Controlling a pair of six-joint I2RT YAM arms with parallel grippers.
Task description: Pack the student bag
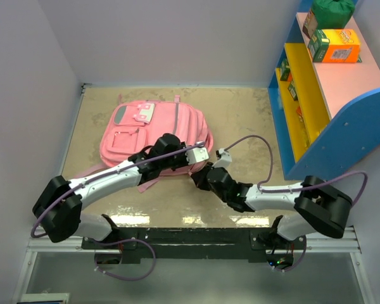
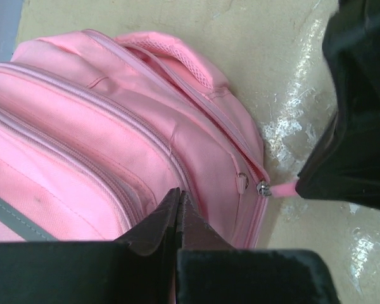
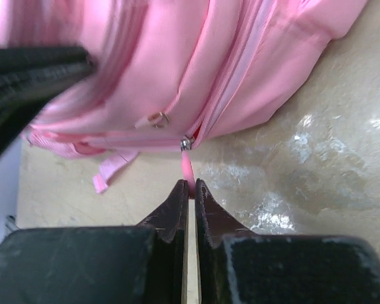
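Note:
A pink backpack [image 1: 155, 126] lies on the table, its zipped side toward my arms. In the right wrist view, my right gripper is shut on the pink zipper pull [image 3: 187, 166], which hangs from the metal slider at the bag's lower edge. The left wrist view shows that same zipper pull [image 2: 284, 189] stretched between the slider and the right fingers. My left gripper is shut with nothing showing between its fingertips, against or just over the bag's pink fabric [image 2: 158, 145]. From above, both grippers are mostly hidden by their own arms.
On the right stands a blue shelf [image 1: 342, 139] with yellow and pink boards. An orange and green box [image 1: 334, 45] and a green bag [image 1: 329, 14] sit on top. Bare table [image 1: 244, 114] lies between backpack and shelf. The two arms are very close together.

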